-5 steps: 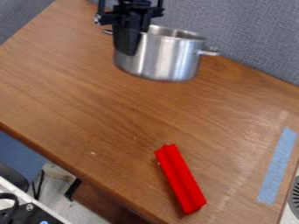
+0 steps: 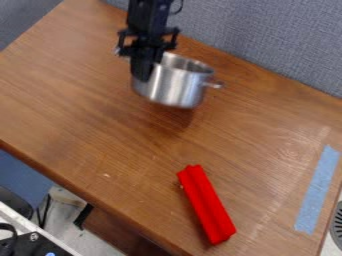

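My black gripper point(image 2: 144, 58) is at the top centre, at the near-left rim of a steel pot point(image 2: 179, 85), its fingers shut on that rim. The pot has a handle on its right side and sits low over the wooden table point(image 2: 107, 140); whether its base touches the wood is unclear. A red bar point(image 2: 206, 202) lies on the table at the lower right.
A strip of blue tape point(image 2: 317, 190) runs along the right part of the table. Grey padded wall point(image 2: 267, 50) stands behind. The table's front-left edge drops to floor with cables. The middle and left of the table are clear.
The pot and gripper have moved down in view, lower toward the table, and the pot appears smaller. The red bar has not moved.
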